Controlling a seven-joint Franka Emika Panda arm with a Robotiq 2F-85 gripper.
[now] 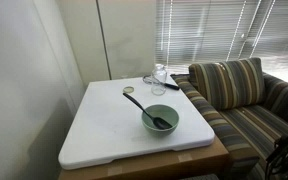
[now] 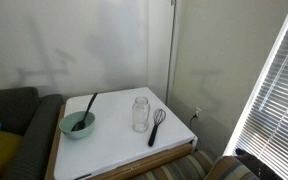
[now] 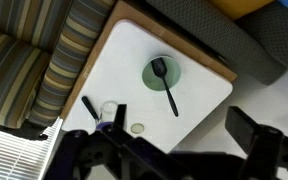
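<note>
My gripper hangs above the table in the wrist view, its two dark fingers wide apart at the lower left and lower right, with nothing between them. Below lies a pale green bowl [image 3: 178, 76]. A black spoon [image 3: 160, 68] rests in it, its long handle over the rim. A clear glass jar [image 2: 141, 115] stands upright on the table. Beside the jar is a whisk [image 2: 156, 122] with a black handle. A small round lid-like disc [image 1: 128, 89] lies flat on the tabletop.
The white table [image 1: 99, 130] has free room at its left and front in exterior view 1. A striped armchair [image 1: 229, 85] adjoins its right side. A dark grey sofa [image 2: 19, 115] stands close on the front side. Walls and window blinds [image 1: 209, 35] lie behind.
</note>
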